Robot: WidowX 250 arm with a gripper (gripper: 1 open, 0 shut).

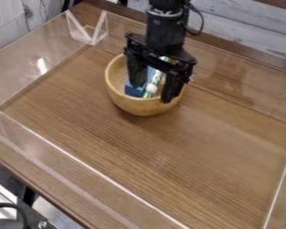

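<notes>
My black gripper (157, 69) is open and reaches down from the top centre into a round tan bowl (143, 102). One finger is at the bowl's left inside, the other toward its right rim. Inside the bowl are a blue block (133, 89) and a white and green item (150, 88), both partly hidden by the gripper. I cannot tell whether the fingers touch either.
The wooden table (157, 165) is clear in front of and beside the bowl. A clear plastic piece (86, 27) is at the back left, near the table's raised edges.
</notes>
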